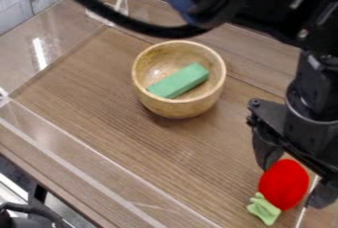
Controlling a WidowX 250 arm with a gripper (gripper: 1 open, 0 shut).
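A red object with a green top (283,183), like a toy strawberry or radish, lies at the lower right of the table. My black gripper (286,151) is over it, its lower parts around and just above the red body; the black fingers leave it in full view. A wooden bowl (200,103) holding a green block (177,80) sits at the upper middle.
The wooden table (113,123) is clear on the left and middle. Its edge runs along the lower left, with dark equipment beyond. A black cable hangs across the top of the view.
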